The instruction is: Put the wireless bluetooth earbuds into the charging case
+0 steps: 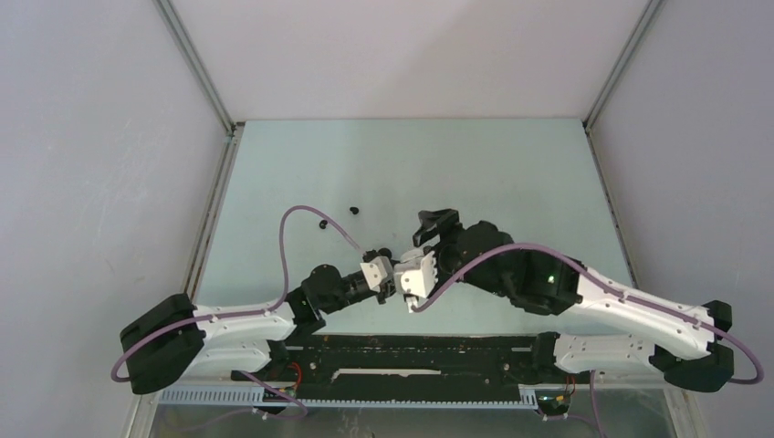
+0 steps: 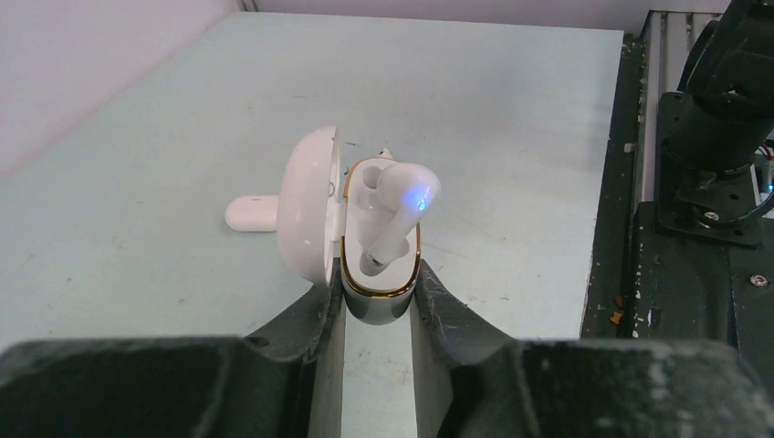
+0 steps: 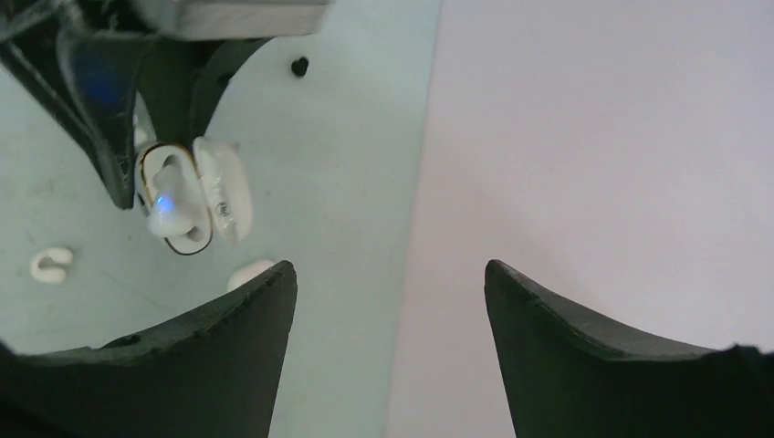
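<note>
The white charging case (image 2: 305,203), lid open, is gripped by my left gripper, shut on its lower end. A white earbud (image 2: 406,196) with a blue light lies in the case; whether it is fully seated I cannot tell. The right wrist view shows the case (image 3: 228,192) and lit earbud (image 3: 172,210) beside my left gripper's dark fingers. My right gripper is open with nothing between its fingers, raised over the case area in the top view.
A white oblong piece (image 2: 248,213) lies on the table behind the case. A small curved white piece (image 3: 52,265) and small dark bits (image 1: 354,210) also lie on the pale table. The far part of the table is clear.
</note>
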